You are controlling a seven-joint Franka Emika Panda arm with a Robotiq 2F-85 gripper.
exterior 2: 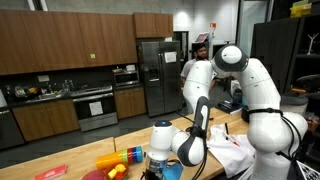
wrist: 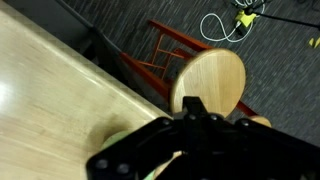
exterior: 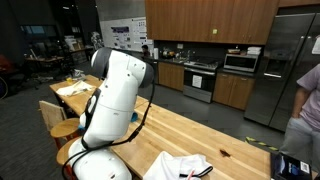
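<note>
In the wrist view my gripper is shut, with nothing showing between its fingers. It is over the table's edge, with the pale wooden tabletop [wrist: 45, 90] on the left and a round-seated stool [wrist: 212, 80] on the floor beyond. A green rounded thing [wrist: 113, 142] on the table is partly covered by the dark gripper body. In exterior view 2 the white arm [exterior 2: 212, 105] bends down toward the table's near side, close to a blue item [exterior 2: 172, 171]. Its fingertips cannot be made out there.
A stack of multicoloured cups on its side and a red bowl [exterior 2: 95, 175] lie on the table. White cloth [exterior: 178, 167] rests near the arm's base. A person [exterior: 307, 110] stands at the right. Mid-table is mostly bare.
</note>
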